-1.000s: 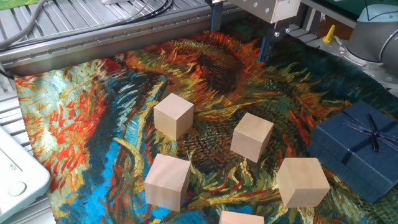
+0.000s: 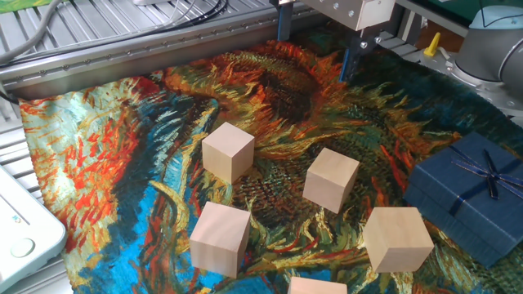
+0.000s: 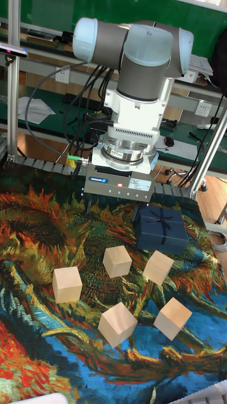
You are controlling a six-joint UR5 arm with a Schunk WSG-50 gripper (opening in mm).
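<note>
Several plain wooden cubes lie apart from one another on a painted cloth (image 2: 106,163). In exterior view 2, one cube (image 2: 228,153) is at the upper left, a second cube (image 2: 331,180) at the centre, a third cube (image 2: 220,239) at the lower left and a fourth cube (image 2: 398,238) at the lower right. Another cube (image 2: 317,286) is cut off by the bottom edge; exterior view 3 shows all of them whole. My gripper (image 2: 314,55) hangs above the far side of the cloth, its two fingers wide apart, open and empty. No cube is under it.
A dark blue gift box (image 2: 449,200) with a ribbon sits right of the cubes. A metal rail (image 2: 147,61) runs behind the cloth, and a white device (image 2: 24,233) stands at the left edge. Bare cloth lies between the gripper and the cubes.
</note>
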